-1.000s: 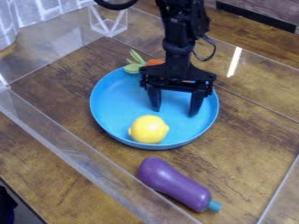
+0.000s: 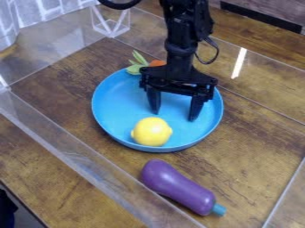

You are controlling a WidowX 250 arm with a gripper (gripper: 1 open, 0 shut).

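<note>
My black gripper (image 2: 176,96) reaches down from the top into a blue round plate (image 2: 119,107), its fingers spread open over the plate's back half with nothing visible between them. A yellow lemon-like ball (image 2: 152,131) sits on the front left of the plate, apart from the fingers. Behind the plate, partly hidden by the arm, are a green and orange vegetable (image 2: 142,67). A purple eggplant toy (image 2: 176,184) with a teal tip lies in front of the plate.
The wooden table (image 2: 66,160) is mostly bare at the left and right. A transparent strip runs diagonally across the lower left, and a white wire object (image 2: 110,22) stands at the back left.
My gripper has shifted very slightly over the plate; the objects have not visibly moved.
</note>
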